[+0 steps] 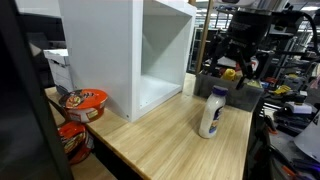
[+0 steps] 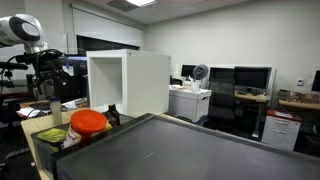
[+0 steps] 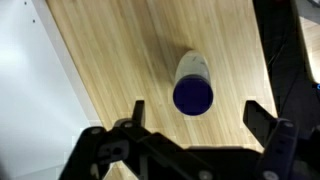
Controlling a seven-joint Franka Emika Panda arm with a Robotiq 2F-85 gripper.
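A white bottle with a dark purple cap stands upright on the wooden table near its right side. My gripper is open above it, its two fingers wide apart. Seen from the wrist, the bottle's round cap lies between and slightly beyond the fingertips, with nothing gripped. From the other side, the bottle shows small at the far left, under the arm.
A white open-sided box stands left of the bottle. Red tubs, one on top, sit at the table's left end. A grey bin is behind the bottle. The table's front middle is clear.
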